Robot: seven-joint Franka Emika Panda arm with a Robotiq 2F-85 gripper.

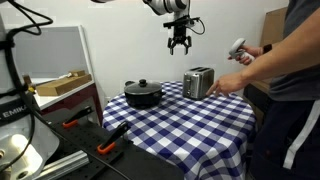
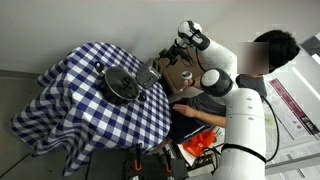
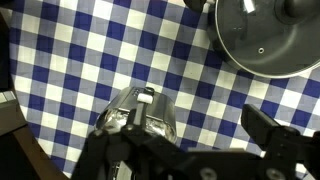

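Observation:
High above the checkered table hangs my gripper (image 1: 180, 48), open and empty. In the wrist view its dark fingers (image 3: 267, 130) stand wide apart. A silver toaster (image 1: 198, 83) stands on the cloth toward the back right; the wrist view shows part of the toaster (image 3: 140, 105) below, partly covered by the gripper. The dark pot (image 1: 143, 94) with its lid on sits to the left of the toaster. In the wrist view the pot (image 3: 270, 35) is cut off at the upper right. My gripper touches neither.
A person (image 1: 290, 90) leans in at the right, one arm reaching over the table beside the toaster. The other hand holds up a small pale object (image 1: 238, 47). The checkered cloth (image 1: 185, 125) is bare at the front.

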